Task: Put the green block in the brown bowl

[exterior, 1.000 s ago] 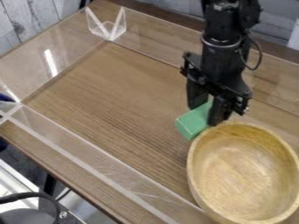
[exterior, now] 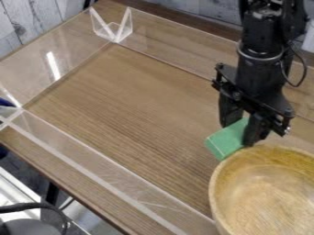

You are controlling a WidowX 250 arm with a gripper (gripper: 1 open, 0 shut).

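Observation:
At the right, the black gripper (exterior: 243,127) points down, shut on the green block (exterior: 226,141). The block is tilted, and its upper part is hidden by the fingers. It hangs at the upper left rim of the brown bowl (exterior: 221,188), a tan round bowl cut off by the right and bottom edges of the picture. Whether the block touches the rim, I cannot tell. Bare bowl floor shows below and to the right of the gripper.
The wooden table (exterior: 135,106) is clear in the middle and left. Transparent walls edge it, with a clear bracket (exterior: 113,25) at the far left corner. Black cables (exterior: 37,218) lie outside the lower left edge.
The gripper and block have shifted right and slightly down. The bowl has also moved right and toward the front, now further out of the picture.

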